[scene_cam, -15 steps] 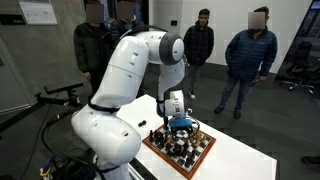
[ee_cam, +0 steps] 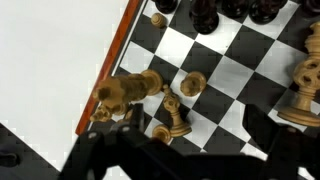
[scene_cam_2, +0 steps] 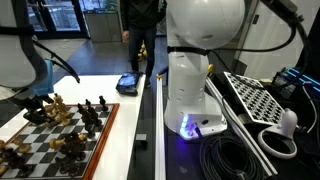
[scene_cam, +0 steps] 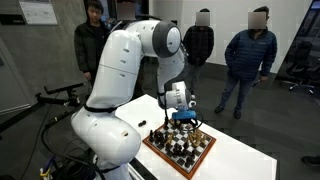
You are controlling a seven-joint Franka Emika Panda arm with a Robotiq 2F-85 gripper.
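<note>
A chessboard (scene_cam: 205,141) with a brown wooden border lies on the white table. My gripper is over it, fingers spread wide, with no piece clasped between the dark fingers. In the wrist view a slim light brown piece (ee_cam: 176,112) looks tipped over on the squares. Near it are a light pawn (ee_cam: 193,84) and a tall light brown piece (ee_cam: 118,91) close to the border. More light pieces (ee_cam: 304,88) stand at the right edge. Dark pieces (ee_cam: 204,16) line the top. The exterior view 2 shows dark pieces (scene_cam_2: 92,117) on the board's near right.
Bare white table (scene_cam: 240,162) extends right of the board. A dark blue box-like object (scene_cam_2: 128,83) rests near the table's edge. Several people (scene_cam: 250,55) stand behind the table. Loose cables (scene_cam_2: 228,158) lie coiled on the floor beside the robot's base.
My gripper has risen from low over the board and shifted slightly right in exterior view 1. The board appears to stay in place.
</note>
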